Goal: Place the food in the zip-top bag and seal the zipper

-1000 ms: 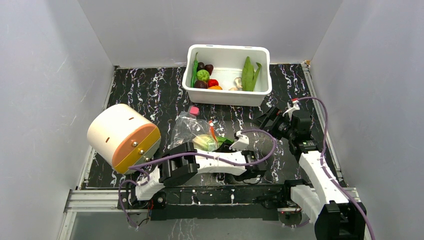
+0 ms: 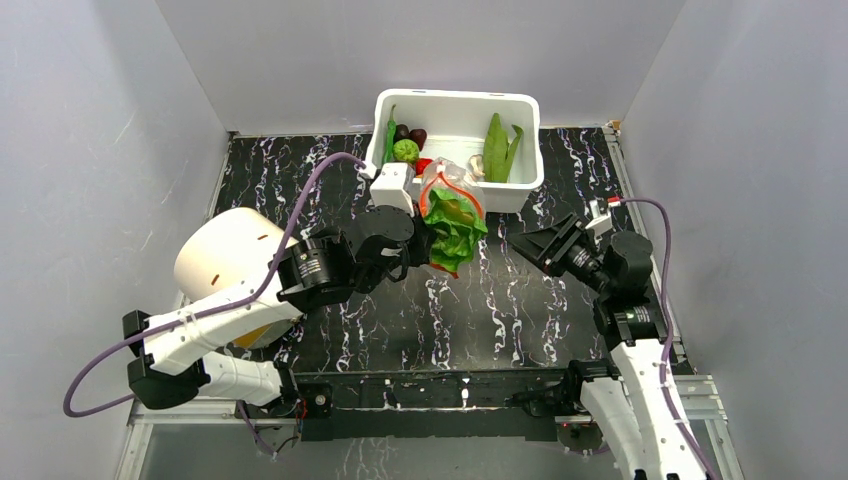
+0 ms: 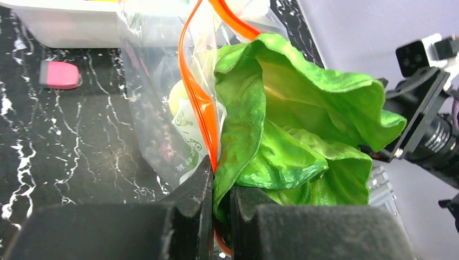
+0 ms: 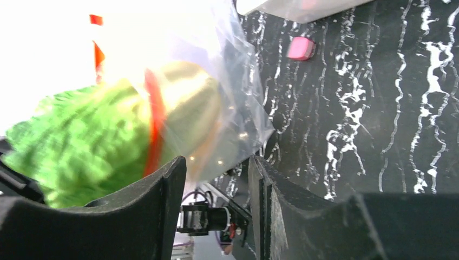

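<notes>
A clear zip top bag (image 3: 157,108) with an orange zipper (image 3: 201,108) hangs raised above the table. Pale food shows inside it, and a large green leafy vegetable (image 3: 303,124) bulges out through its mouth. My left gripper is shut on the zipper edge; part of the leaf runs down between the same fingers, so I cannot tell how much of it is pinched. From above, the leaf (image 2: 455,230) sits just right of that gripper. My right gripper is apart from the bag, part open, with nothing between its fingers; the bag (image 4: 233,97) hangs beyond them.
A white bin (image 2: 460,100) with several toy vegetables stands at the back. On the table before it lies a small pink block (image 4: 301,49). A cream and orange cylinder (image 2: 225,250) stands at the left. The table's front middle is clear.
My left arm has swung back and up, lifting the bag off the table, its leafy end now facing the top view. The right gripper has shifted only slightly.
</notes>
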